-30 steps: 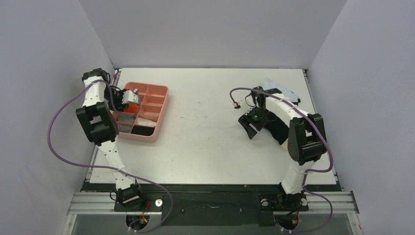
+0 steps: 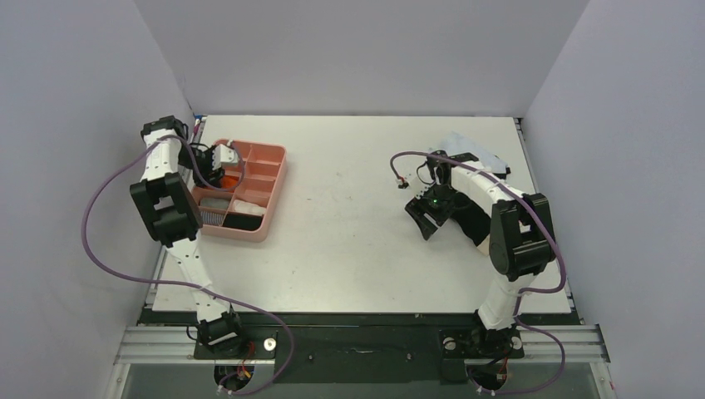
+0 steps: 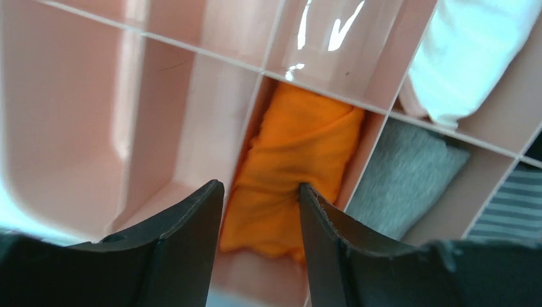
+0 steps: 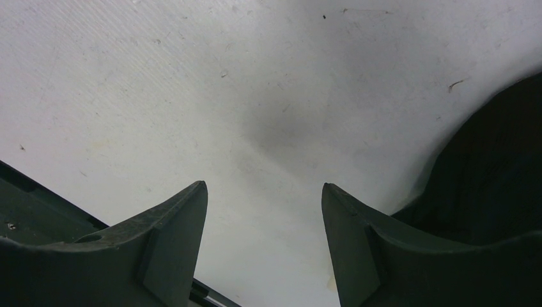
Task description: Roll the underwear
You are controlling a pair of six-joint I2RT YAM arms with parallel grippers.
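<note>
A rolled orange underwear [image 3: 294, 166] lies in one compartment of the pink organizer box [image 2: 281, 187], at the left of the table. Over it is my left gripper, its fingers parted; whether its tips touch the cloth I cannot tell. Seen from above, that arm partly covers the roll [image 2: 229, 181]. On the right, my right gripper stands open above bare table, nothing between its fingers. Dark cloth [image 4: 492, 173] lies beside it in the right wrist view, and as a black piece [image 2: 474, 223] under the right arm in the top view.
Other compartments hold a grey roll [image 3: 409, 179], a white roll [image 3: 476, 51] and a black roll [image 2: 243, 222]; several are empty. Light blue cloth [image 2: 474, 148] lies at the table's back right. The middle of the white table [image 2: 349, 208] is clear.
My left gripper is over the box, a little farther in than before. The right arm looks nearly still.
</note>
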